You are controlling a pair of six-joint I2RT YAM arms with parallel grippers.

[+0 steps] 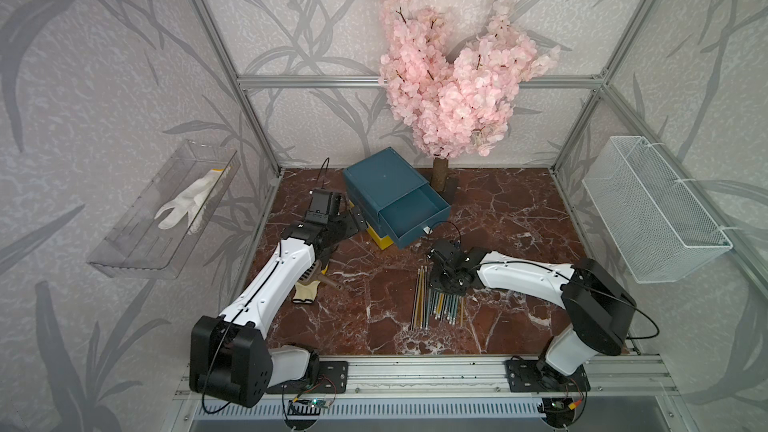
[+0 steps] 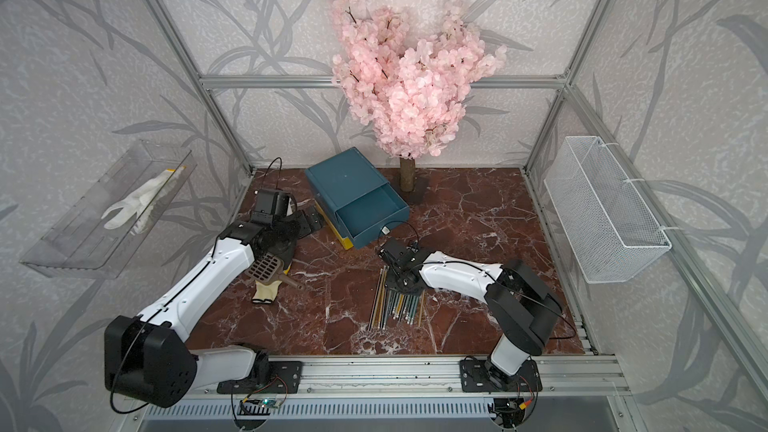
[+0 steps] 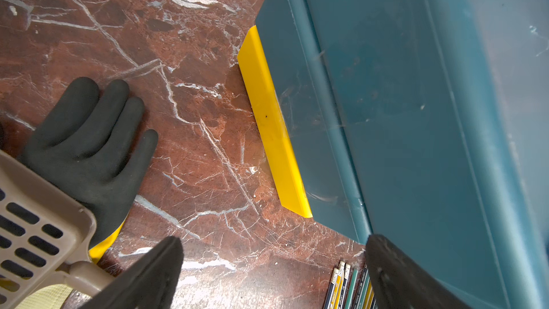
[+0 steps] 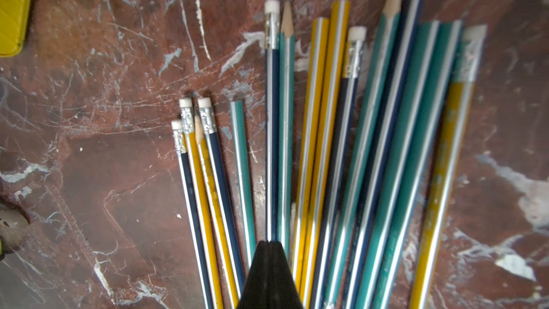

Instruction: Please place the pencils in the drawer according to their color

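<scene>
Teal, navy and yellow pencils lie in a loose fan on the table. A lone teal pencil [image 4: 243, 177] lies just left of my right gripper, whose fingers are pressed together with nothing between them. Beyond its tips are a navy pencil [image 4: 272, 137] and a teal pencil [image 4: 287, 114]. The blue drawer unit [image 1: 385, 180] has its upper drawer [image 1: 414, 216] pulled out, and no pencil shows inside. Beside the unit my left gripper stands open, its fingers far apart and empty.
A dark glove [image 3: 94, 148] and a beige slotted scoop [image 3: 34, 229] lie left of the unit. A yellow panel [image 3: 274, 131] shows at its base. Behind stands a pink blossom tree [image 1: 464, 72]. The right of the table is clear.
</scene>
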